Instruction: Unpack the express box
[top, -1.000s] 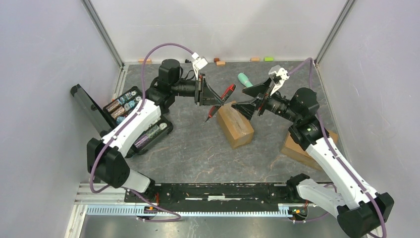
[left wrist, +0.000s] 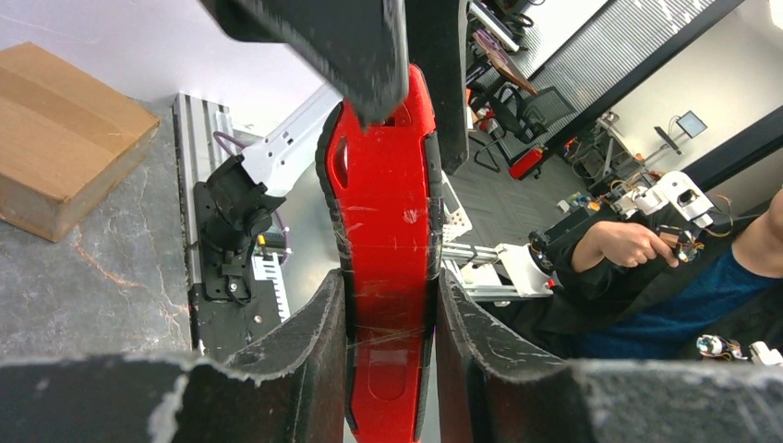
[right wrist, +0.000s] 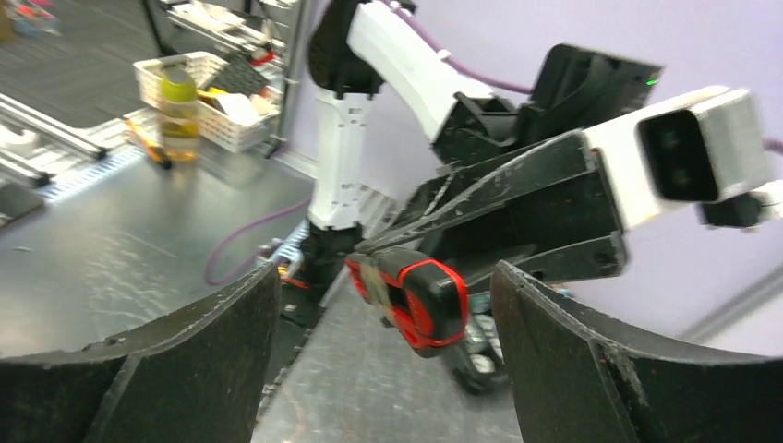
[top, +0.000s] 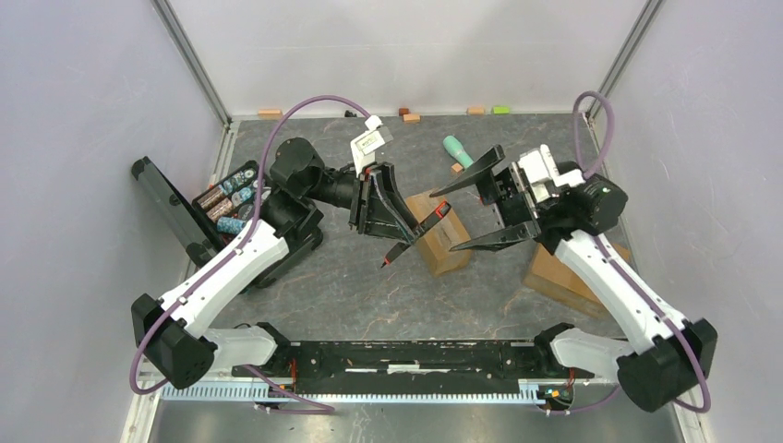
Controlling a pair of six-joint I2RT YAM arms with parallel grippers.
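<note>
My left gripper (top: 413,234) is shut on a red and black utility knife (top: 427,225), which is held at a slant above a taped cardboard box (top: 447,257). In the left wrist view the knife (left wrist: 383,277) stands lengthwise between the fingers. My right gripper (top: 443,221) is open, its two long fingers reaching toward the knife's upper end. Seen from the right wrist, the knife's end (right wrist: 434,300) shows between the spread fingers, apparently untouched. A second cardboard box (top: 563,281) lies at the right, partly covered by the right arm.
An open black case (top: 175,208) with colourful items stands at the left. A green flashlight (top: 456,150) lies behind the right gripper. Small blocks, among them a green block (top: 501,110), line the back edge. The front middle of the table is clear.
The right gripper has opened wide. The left gripper has turned and moved slightly nearer the front, keeping the knife. Both boxes are unmoved.
</note>
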